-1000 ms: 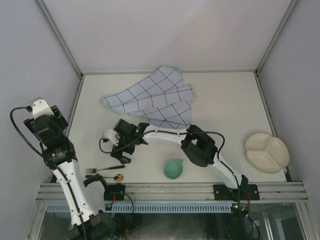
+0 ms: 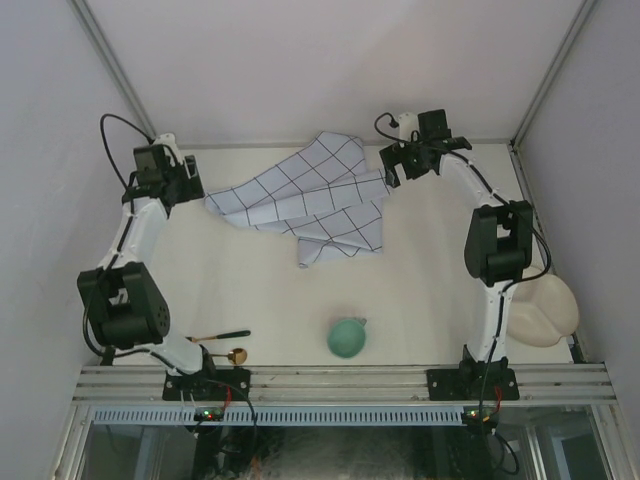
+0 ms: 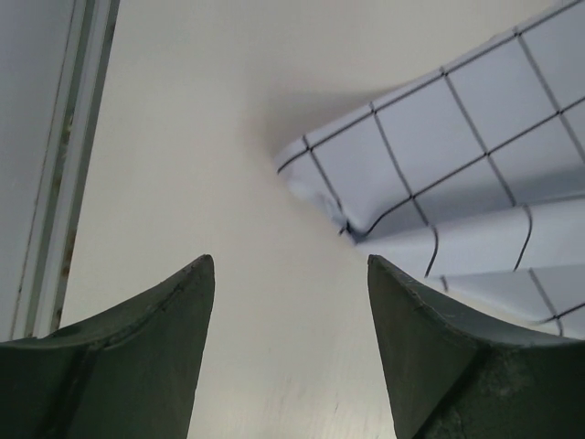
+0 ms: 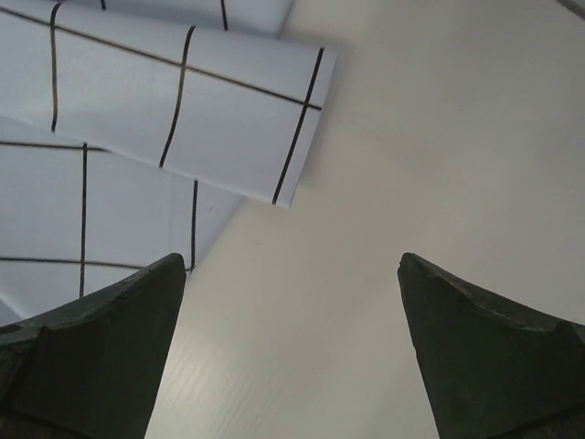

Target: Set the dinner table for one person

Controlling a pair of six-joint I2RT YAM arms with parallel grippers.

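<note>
A white cloth with dark grid lines lies crumpled and folded over itself at the back middle of the table. My left gripper hovers just left of the cloth's left corner; its fingers are apart with bare table between them. Off the cloth's right end is my right gripper, open and empty, its fingers straddling clear tabletop. At the front stands a green cup. A beige divided plate is at the right front, partly covered by my right arm. A fork and a spoon rest at the left front, partly hidden by my left arm.
Walls close in the table at the left, right and back. Bare tabletop spreads between the cloth and the cup. A metal rail runs along the front edge.
My right arm swung from the fork's handle up to the cloth's right end. My left arm came in from the left wall to the cloth's left corner. The cloth has not moved.
</note>
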